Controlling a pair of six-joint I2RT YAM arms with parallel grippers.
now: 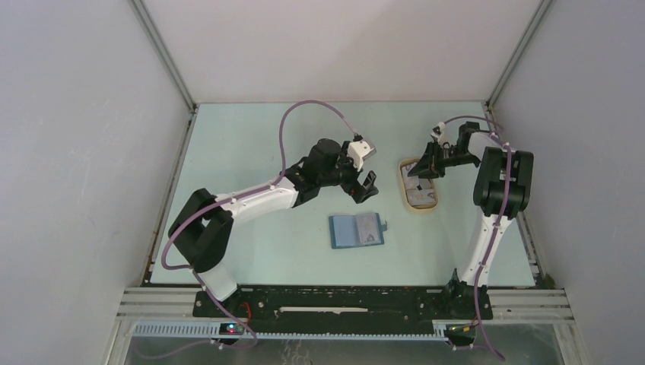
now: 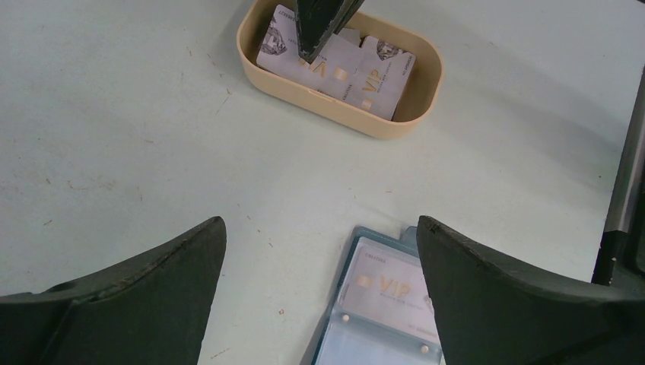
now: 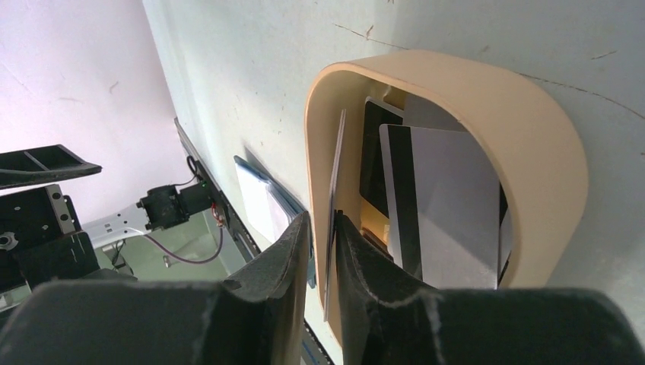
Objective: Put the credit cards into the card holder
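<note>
A tan box (image 2: pixel 335 114) holds several cards (image 2: pixel 378 80), printed VIP in the left wrist view. The blue card holder (image 1: pixel 356 230) lies lower middle, a VIP card (image 2: pixel 388 289) in one side. My left gripper hangs open above the table between box and holder. My right gripper is at the box; its fingertips are close together in the right wrist view, around the edge of an upright card (image 3: pixel 335 152). Whether they grip it I cannot tell.
The table (image 1: pixel 236 137) is clear at the back left. The left arm reaches across the middle; the right arm stands along the right side.
</note>
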